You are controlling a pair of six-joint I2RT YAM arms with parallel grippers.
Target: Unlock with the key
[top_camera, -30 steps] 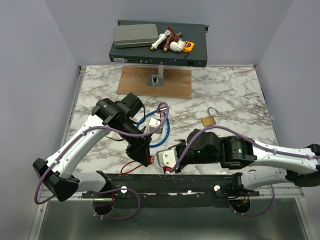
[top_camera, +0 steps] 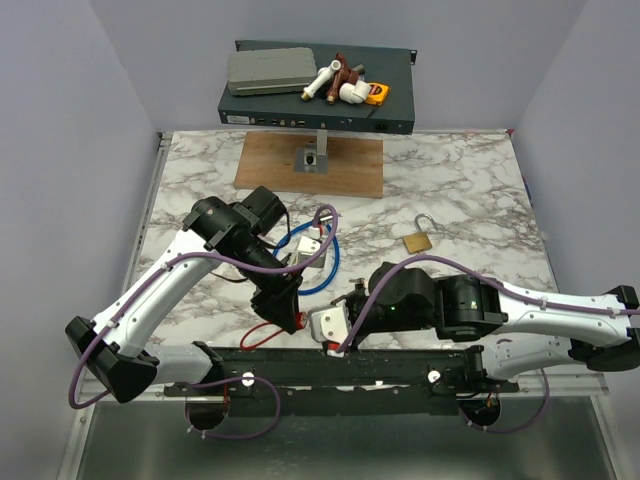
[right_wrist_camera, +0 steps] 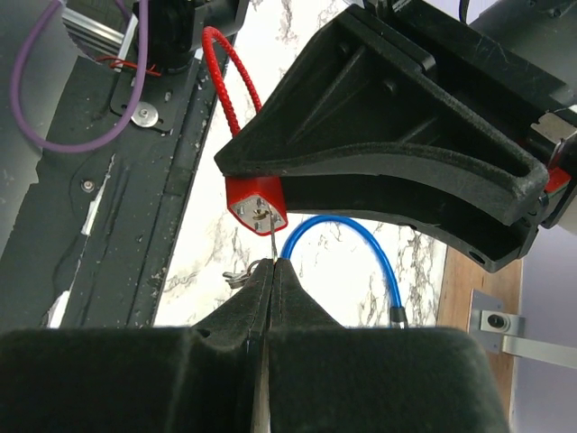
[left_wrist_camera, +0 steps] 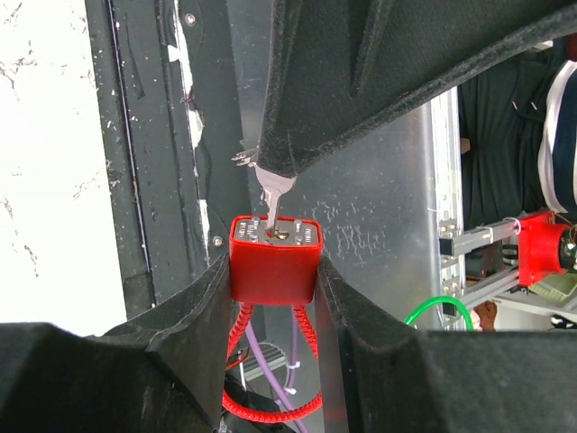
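Observation:
In the left wrist view, my left gripper is shut on a red padlock (left_wrist_camera: pixel 272 271). Its metal face with the keyhole points up, and its red cable shackle (left_wrist_camera: pixel 261 417) hangs below. My right gripper is shut on a thin silver key (left_wrist_camera: pixel 273 191). The key's tip is just beside the keyhole in both wrist views, not in it. More metal of the key bunch (right_wrist_camera: pixel 242 275) sticks out beside the right fingertips. From the top, the arms hide most of the lock and all of the key.
An open brass padlock (top_camera: pixel 417 243) lies on the marble table to the right. Behind the grippers, a blue cable lock (top_camera: pixel 336 262) curves across the table. A wooden board with a metal latch (top_camera: pixel 311 160) stands at the back.
The right arm has moved a little left, closing in on the left gripper. The left arm looks still.

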